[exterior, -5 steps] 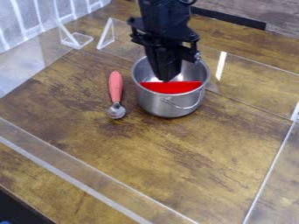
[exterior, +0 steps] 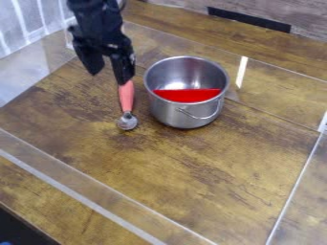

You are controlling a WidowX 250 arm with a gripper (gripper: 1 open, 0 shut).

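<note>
My gripper (exterior: 105,59) hangs at the upper left, open and somewhat blurred, above the upper end of a red-handled utensil (exterior: 126,94) with a metal end that lies on the wooden table. To its right stands a steel pot (exterior: 190,114) with a bail handle and a red shape (exterior: 186,96) inside. Whether the fingers touch the utensil cannot be told.
The wooden table (exterior: 163,187) is clear in front and to the right. Transparent strips or edges run along the left and right sides. A dark edge shows at the top right.
My gripper has moved left from over the pot to above the utensil, uncovering the back of the pot. The utensil and pot look unmoved.
</note>
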